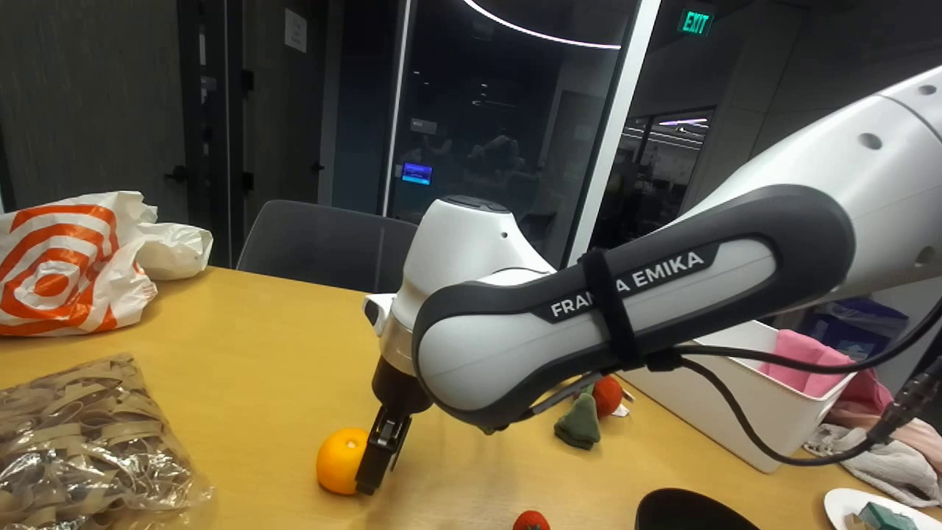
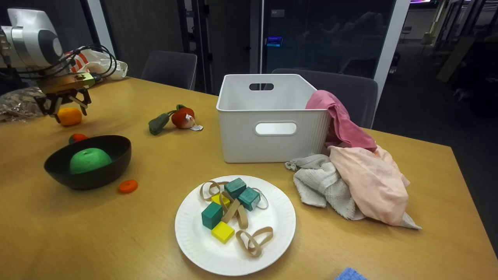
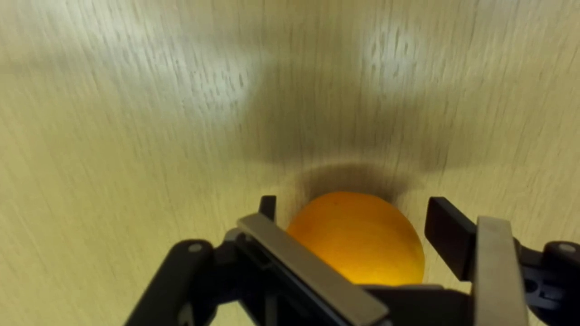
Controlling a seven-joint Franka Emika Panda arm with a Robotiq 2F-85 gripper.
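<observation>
An orange [image 1: 341, 461] rests on the wooden table, partly covered by my gripper [image 1: 370, 481] in exterior view 1. From exterior view 2, the two dark fingers stand wide apart above the orange fruit [image 2: 70, 117]. In the wrist view the fruit's rounded top [image 3: 356, 239] shows low in the picture, between the spread fingers of my gripper but not clasped. Bare table separates it from the right-hand finger; the left-hand finger hides part of its edge. My gripper is open and holds nothing.
A clear bag of tan bands [image 1: 88, 442] lies to the left in exterior view 1. A black bowl [image 2: 114, 161] with a green fruit, a white plate [image 2: 280, 240] with blocks and bands, and a white bin [image 2: 242, 137] stand elsewhere. Table beyond the orange is clear.
</observation>
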